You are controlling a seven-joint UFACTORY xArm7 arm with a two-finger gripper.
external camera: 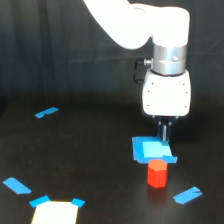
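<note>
A red block [157, 174] with angular sides stands on the dark table, at the near edge of a blue square with a paler centre [154, 150]. Above the far part of that square, the white arm's gripper [165, 131] points straight down, its dark fingers low over the surface. They are apart from the red block, which is nearer the camera. The fingers are too small and dark to show how far they stand apart, and no object is visible between them.
A pale, light-topped object [55, 214] is at the near left, cut off by the frame's lower edge, with blue tape around it. Blue tape strips [187, 195] also mark the near right, left and far left. The table's middle left is bare.
</note>
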